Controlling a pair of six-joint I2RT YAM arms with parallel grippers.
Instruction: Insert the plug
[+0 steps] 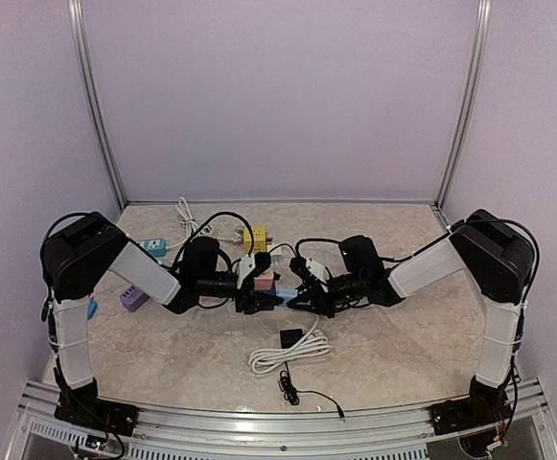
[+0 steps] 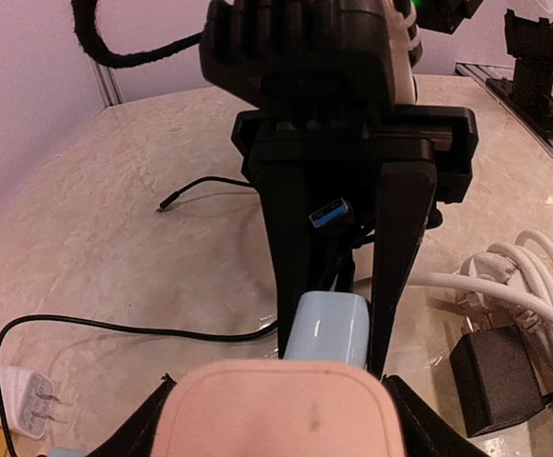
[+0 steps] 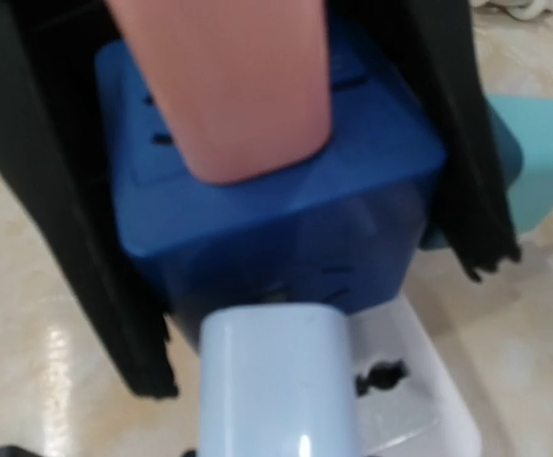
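In the right wrist view, my left gripper is shut around a dark blue socket block (image 3: 286, 228), one black finger on each side. A pink plug (image 3: 243, 81) stands on the block's upper face. My right gripper, seen in the left wrist view, is shut on a light blue plug (image 2: 325, 328). From the right wrist camera this plug overlaps the block's lower face; whether its prongs are inside the slots cannot be told. In the top view both grippers meet at the table's middle, covering most of the block.
A coiled white cable (image 1: 292, 356) with a black adapter (image 1: 291, 337) lies in front of the grippers. Behind them is a yellow block (image 1: 256, 240). A purple block (image 1: 134, 298) and a teal block (image 1: 153, 247) lie left. The front right table is clear.
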